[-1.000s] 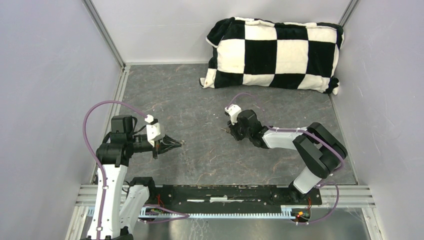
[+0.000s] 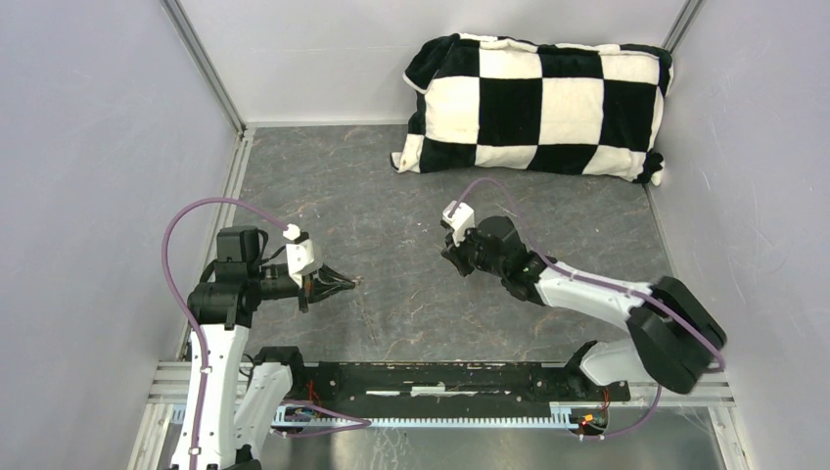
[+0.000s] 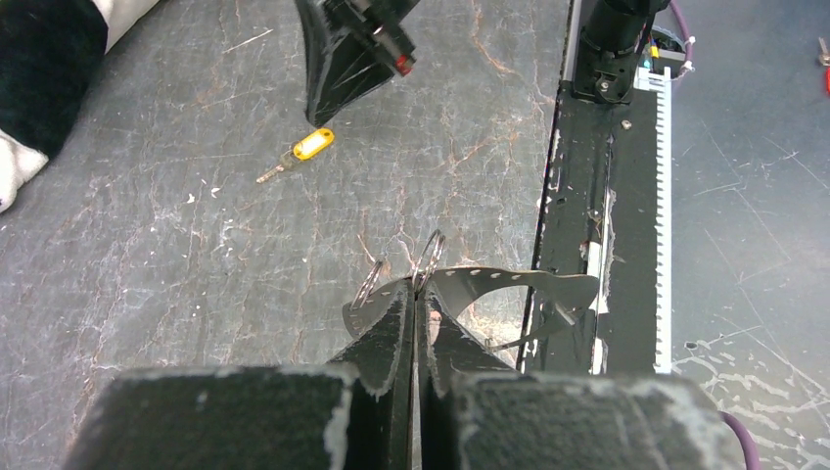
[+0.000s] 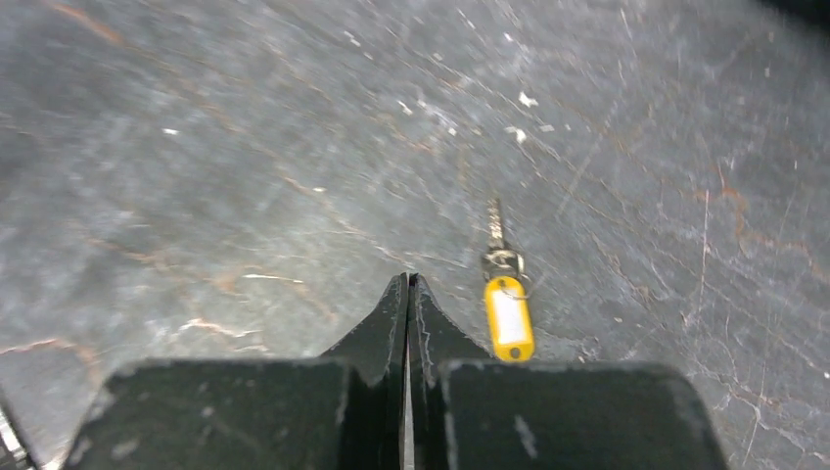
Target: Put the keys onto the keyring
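The key with a yellow tag (image 4: 510,323) lies flat on the grey table, just right of my right gripper in the right wrist view. That gripper is shut with nothing between its fingers, apparently raised above the table. The left wrist view shows the same yellow-tagged key (image 3: 313,144) below the right gripper's dark tips. My left gripper is shut on the metal keyring, a curved plate (image 3: 468,280) with thin wire loops standing up at its tips. From the top, the right gripper (image 2: 460,270) hides the tagged key.
A checkered black-and-white cushion (image 2: 541,106) lies along the back. Bare grey table (image 2: 391,196) stretches between the arms. The black rail (image 2: 440,377) runs along the front edge, and grey walls close off both sides.
My right gripper, around the yellow tag earlier, has lifted off and shut empty; the key stays on the table. Its fingers missed the key with the yellow tag as they closed. The left arm is still.
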